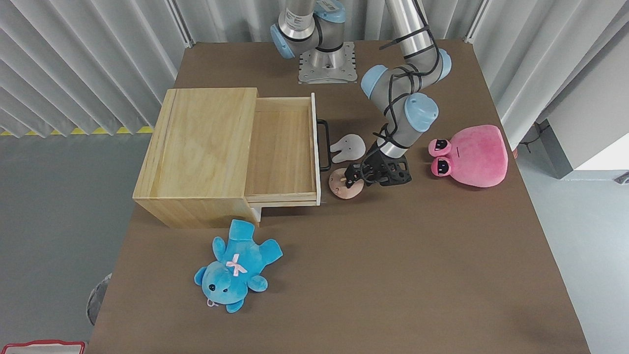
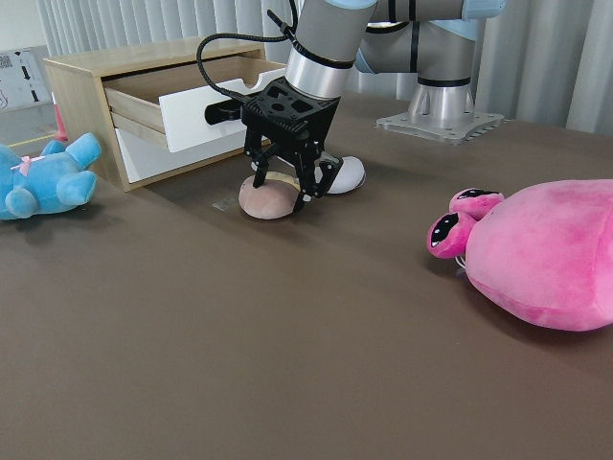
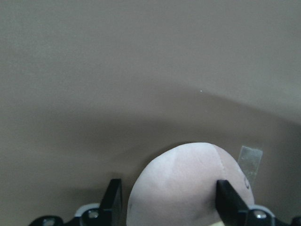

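A round peach plush point(image 1: 342, 189) lies on the table just right of the open drawer, with my gripper point(image 2: 278, 172) down over it. In the wrist view the plush point(image 3: 183, 188) fills the space between the two black fingers; whether they press on it or stand apart is unclear. A white plush point(image 1: 349, 147) lies just behind the peach one, partly hidden by the gripper in the left view.
The wooden cabinet point(image 1: 197, 147) has its drawer point(image 1: 280, 147) pulled out, empty. A blue bear point(image 1: 242, 265) lies in front of it. A pink plush point(image 1: 474, 156) sits to the right. The front of the table point(image 1: 413, 283) is clear.
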